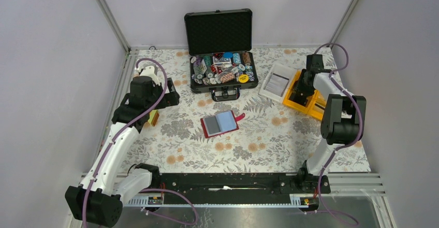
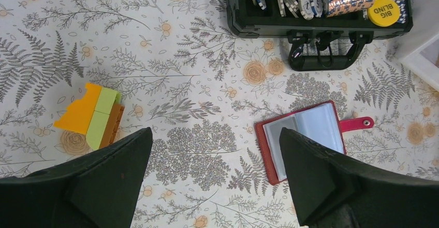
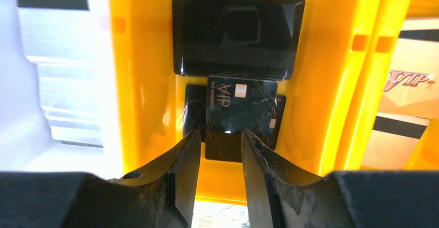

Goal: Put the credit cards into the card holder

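Black VIP cards (image 3: 240,109) lie overlapped on the floor of a yellow bin (image 3: 145,129) in the right wrist view. Above them in that view sits another, larger dark stack (image 3: 238,33). My right gripper is at the near end of this bin; its fingertips stand apart over the lower part of the VIP cards, and no card is visibly clamped. The red card holder (image 1: 220,123) lies spread flat at mid-table, with clear sleeves and a strap toward the right. Well left of it, my left gripper hangs open and empty above the table.
A white bin (image 1: 264,93) with pale cards adjoins the yellow bin on the left; another yellow compartment holds cream VIP cards (image 3: 406,85). An open black case (image 1: 222,77) of poker chips stands at the back. A yellow-green block (image 2: 98,114) lies at left. The front table is clear.
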